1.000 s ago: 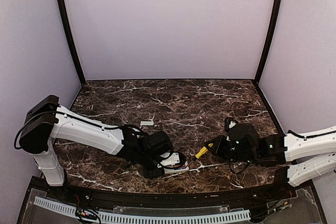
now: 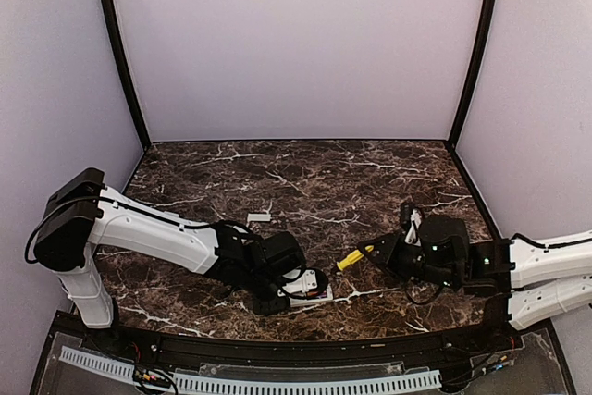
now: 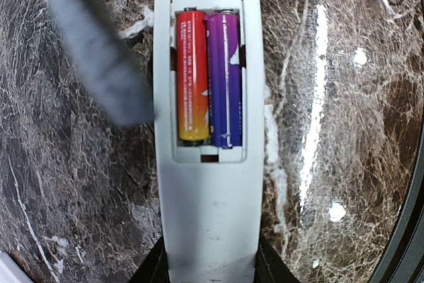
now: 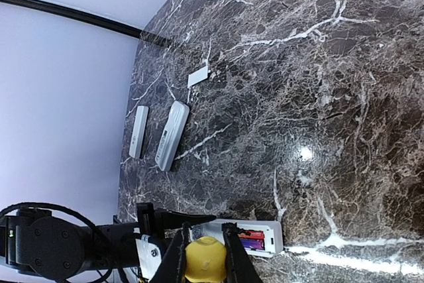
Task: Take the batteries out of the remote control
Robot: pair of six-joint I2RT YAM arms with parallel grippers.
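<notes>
The white remote control [image 3: 212,213] lies on the dark marbled table, its battery compartment uncovered and facing up. A red-orange battery [image 3: 192,74] and a purple battery [image 3: 225,81] sit side by side in it. My left gripper is shut on the remote's lower end. Off to the right in the top view, my right gripper is shut on a yellow-handled tool [image 2: 351,259] pointing toward the remote. A blurred grey rod [image 3: 99,51] reaches to the compartment's left side; whether it touches is unclear.
Farther back lies a small white piece [image 2: 259,217], perhaps a cover. Two more white remote-like things, a longer one [image 4: 171,136] and a smaller one [image 4: 138,132], rest beyond the left arm. The table's rear half is mostly clear.
The yellow tool has shifted slightly left and away from the front edge, toward the remote, with my right gripper still around it. The left arm and the remote have stayed put.
</notes>
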